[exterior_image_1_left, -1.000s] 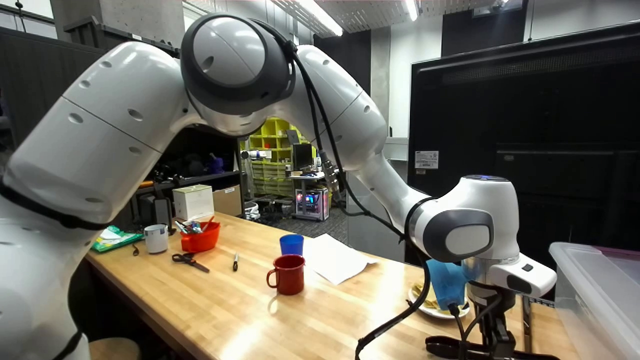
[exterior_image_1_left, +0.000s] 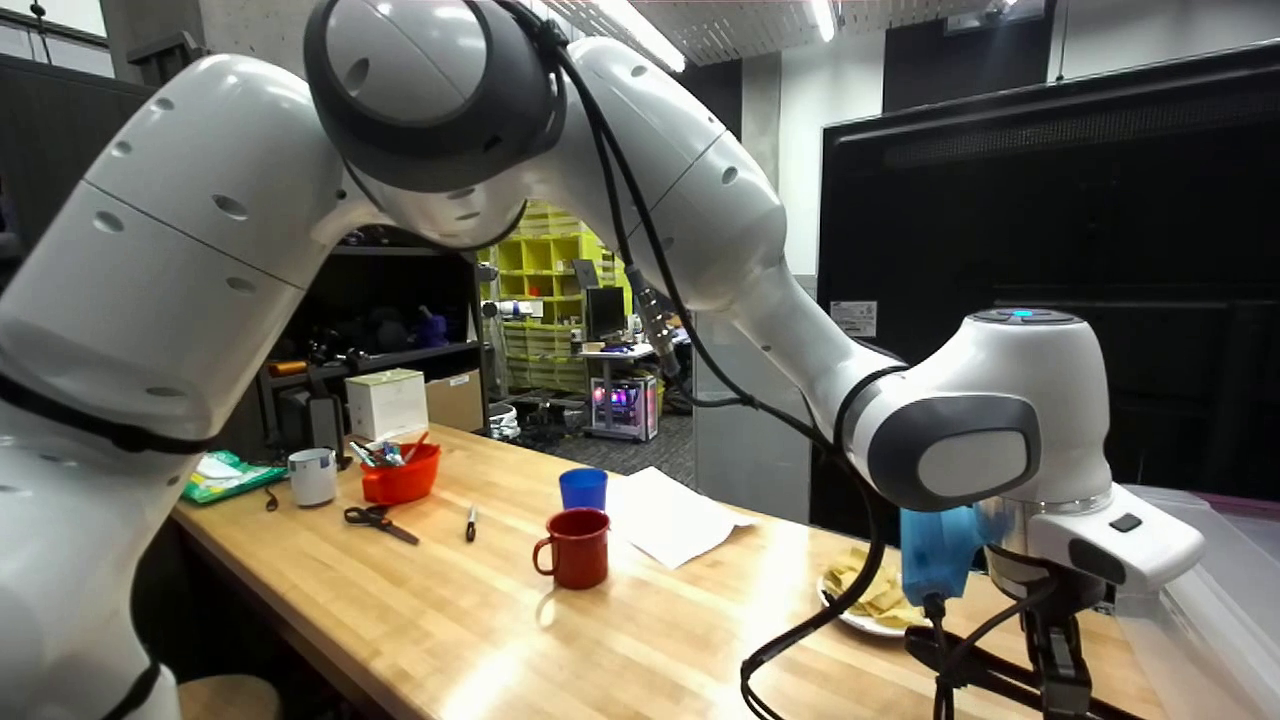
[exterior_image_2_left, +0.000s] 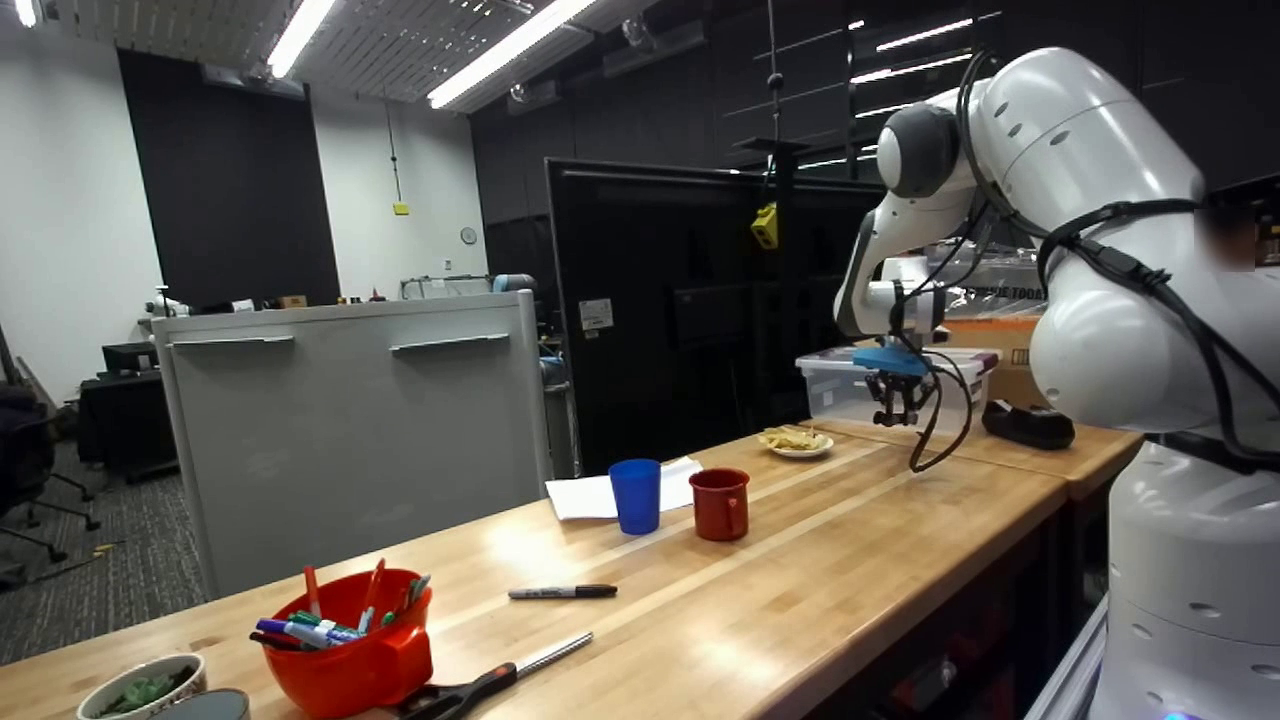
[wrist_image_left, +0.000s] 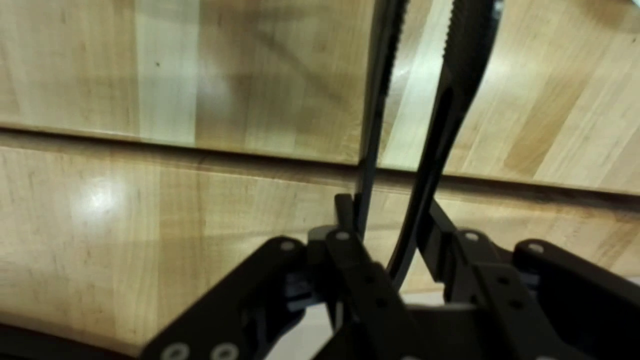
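Observation:
A pair of long black tongs (wrist_image_left: 459, 90), or a similar two-armed tool with toothed inner edges, runs up through the wrist view. Its two arms pass between the fingertips of my gripper, which is shut on them. The far ends are cut off by the top of that view. In exterior view 1 the gripper (exterior_image_1_left: 1062, 672) hangs at the lower right, by the clear bin. Exterior view 2 has the gripper (exterior_image_2_left: 894, 414) over the far right of the table; the held tool is hard to make out there.
A plate of chips (exterior_image_2_left: 797, 443) lies near the gripper, with a clear plastic bin (exterior_image_2_left: 834, 390) behind. A black object (exterior_image_2_left: 1028, 424) sits to the right. Farther off stand a red mug (exterior_image_1_left: 578, 550), a blue cup (exterior_image_1_left: 583, 488) and a red pen container (exterior_image_1_left: 402, 476). Open tabletop lies between.
My arm has reached farther to the right in exterior view 1, toward the clear bin. The chip plate is less covered now. Mug, cup and paper have stayed put.

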